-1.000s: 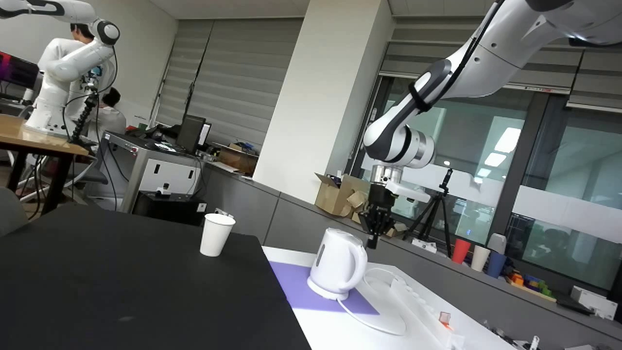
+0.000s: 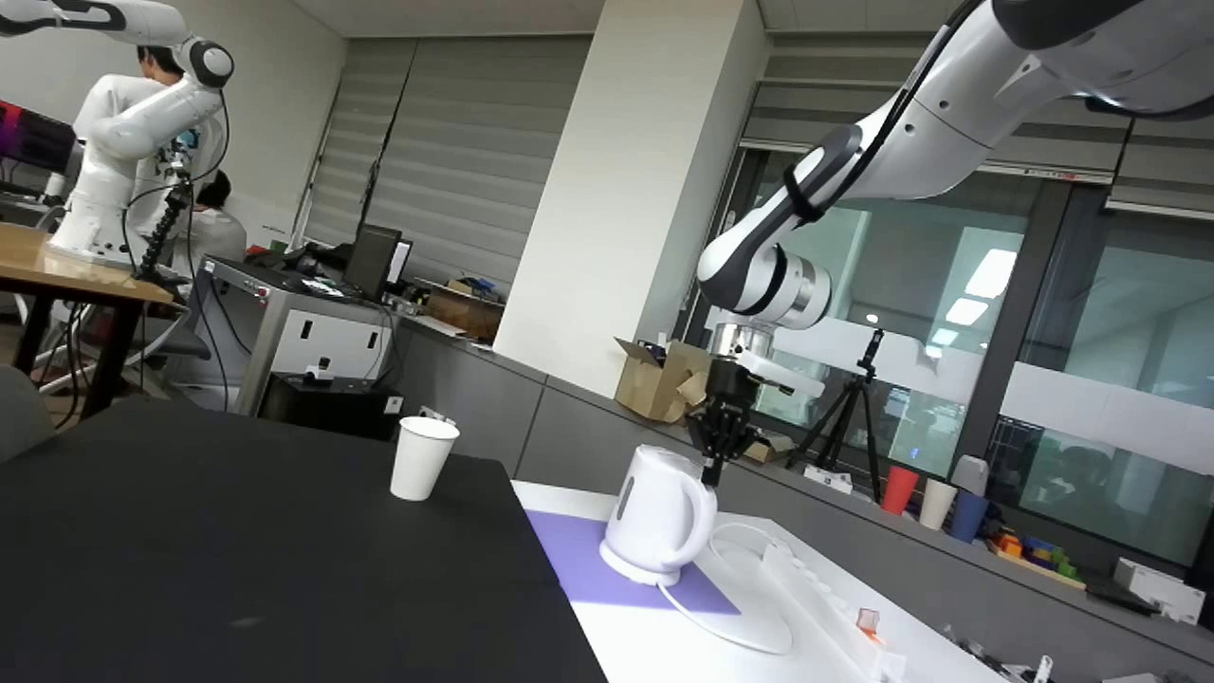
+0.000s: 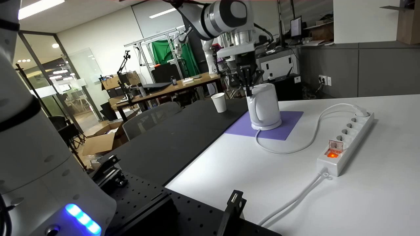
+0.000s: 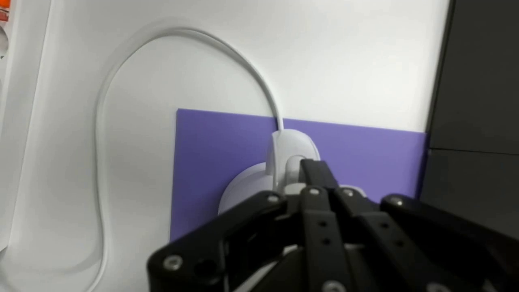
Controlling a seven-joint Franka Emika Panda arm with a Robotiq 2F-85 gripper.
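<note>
A white electric kettle [image 2: 652, 518] stands upright on a purple mat [image 2: 569, 546], its handle [image 2: 697, 518] facing the robot's side. My gripper [image 2: 712, 473] is shut and points straight down at the top of the handle. In the second exterior view, the gripper's fingertips [image 3: 248, 92] reach the kettle's upper edge beside the handle of the kettle [image 3: 267, 104]. From the wrist, the shut fingers [image 4: 318, 170] cover most of the kettle, leaving the handle top [image 4: 294, 141] in sight. Nothing shows between the fingers. Whether the tips touch the kettle, I cannot tell.
A white power strip [image 3: 346, 141] with a lit orange switch lies on the white table, joined to the kettle by a looping cord [image 3: 315, 135]. A white paper cup [image 2: 422, 457] stands on the black table [image 2: 262, 546]. The black table's front area is clear.
My gripper has moved left and slightly down, from beside the kettle's handle to right at its top. The kettle and the cup have stayed in place.
</note>
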